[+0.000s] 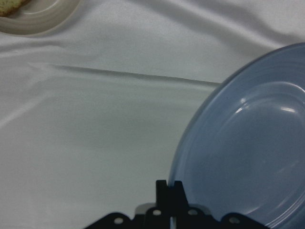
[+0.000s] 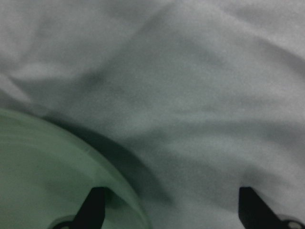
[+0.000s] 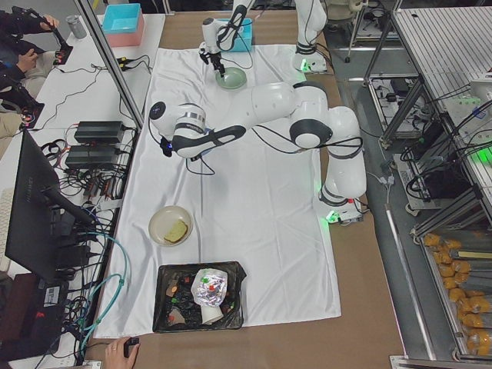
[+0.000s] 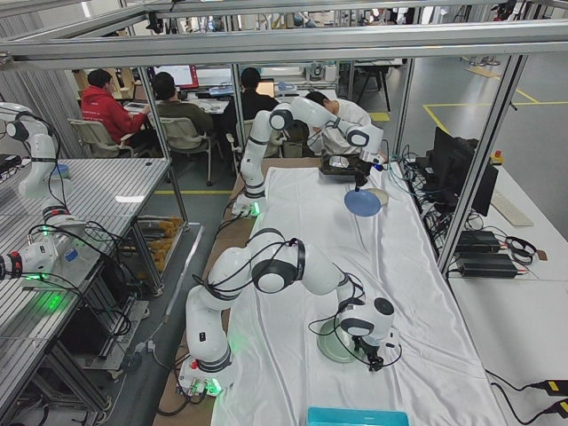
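A blue plate [image 4: 363,203] is held up above the white cloth [image 3: 261,231]. My left gripper is at its rim in the left wrist view, fingertips close together, with the rim between them. A green plate [image 4: 337,348] lies on the cloth. My right gripper stands open over its edge, one finger above the plate and the other over cloth. A beige plate [image 3: 160,225] with a yellow sponge-like piece [image 3: 176,231] sits beside the blue plate.
A black tray [image 3: 169,315] with assorted items is at one end, a teal bin [image 4: 358,417] at the other. Much of the middle cloth is clear. Monitors and cables line one side.
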